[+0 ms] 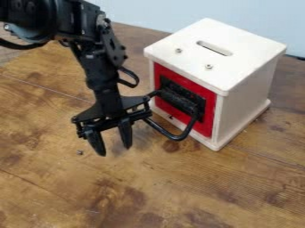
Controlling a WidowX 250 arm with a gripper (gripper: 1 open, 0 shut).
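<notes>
My black gripper (112,140) hangs low over the wooden table, left of a white box (244,80) with a red front panel (206,120). Its two fingers point downward and stand apart, with nothing visible between them. A black fixture (179,98) is set in the red panel, with a black looped bar reaching out from it toward my gripper. A small dark speck (80,152) lies on the table just left of the fingers.
The box has a slot (213,47) in its top. The wooden table (143,196) is otherwise clear in front and to the left. A pale wall stands behind.
</notes>
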